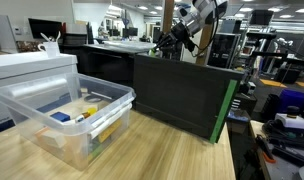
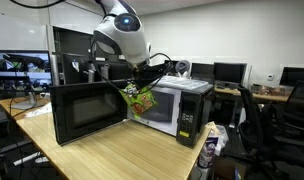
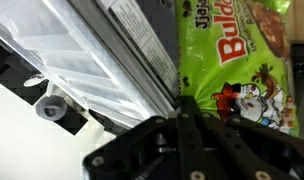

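A green noodle packet (image 3: 232,60) with red and white lettering fills the upper right of the wrist view. My gripper is shut on its edge, with the fingertips pressed together against the film. From the side, the packet (image 2: 140,99) hangs below my gripper (image 2: 140,82), in front of the silver microwave (image 2: 194,88) and above the table. In exterior view 1 my gripper (image 1: 160,47) shows above the top edge of a large black panel (image 1: 182,95), which hides most of what lies behind it.
A clear plastic bin (image 1: 67,118) with several small items stands on the wooden table (image 1: 142,155), left of the panel. Bare tabletop (image 2: 132,150) lies in front of the microwave. An office chair (image 2: 262,125) is off to the right.
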